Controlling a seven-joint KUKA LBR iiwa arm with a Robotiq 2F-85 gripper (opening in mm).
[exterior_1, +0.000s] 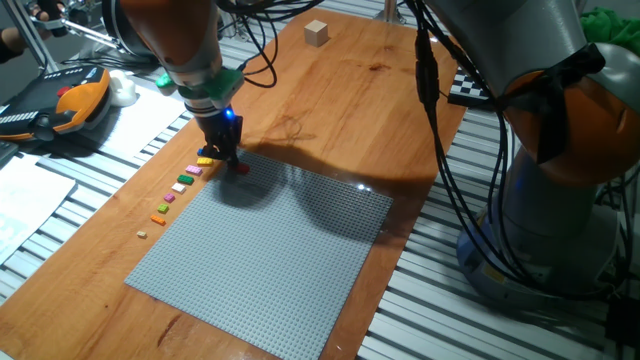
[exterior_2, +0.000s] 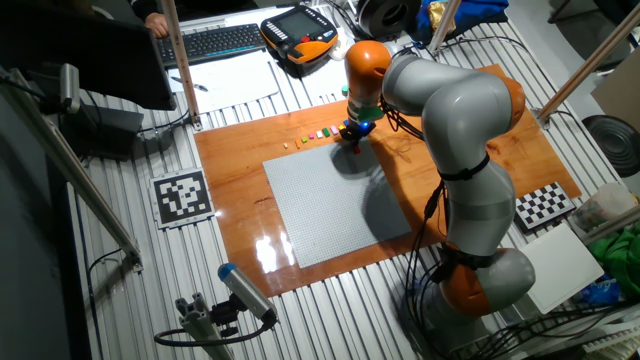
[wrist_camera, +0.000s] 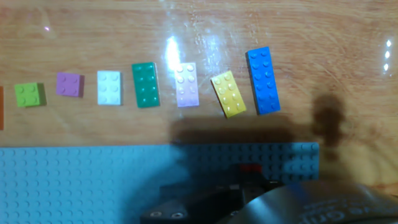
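Observation:
A red brick (exterior_1: 242, 169) is at the far corner of the grey baseplate (exterior_1: 270, 240), right at the fingertips of my gripper (exterior_1: 232, 161). In the wrist view only a sliver of the red brick (wrist_camera: 250, 167) shows above the dark gripper body, over the edge of the baseplate (wrist_camera: 74, 180). My fingers hide the rest, so whether they are closed around it or apart from it cannot be made out. From exterior view 2 the red brick (exterior_2: 357, 150) appears just below the gripper, near the plate's corner.
Along the plate's edge lies a row of loose bricks, among them a blue brick (wrist_camera: 263, 81), a yellow brick (wrist_camera: 229, 94) and a dark green brick (wrist_camera: 145, 85). A wooden cube (exterior_1: 316, 34) stands far back. Most of the baseplate is bare.

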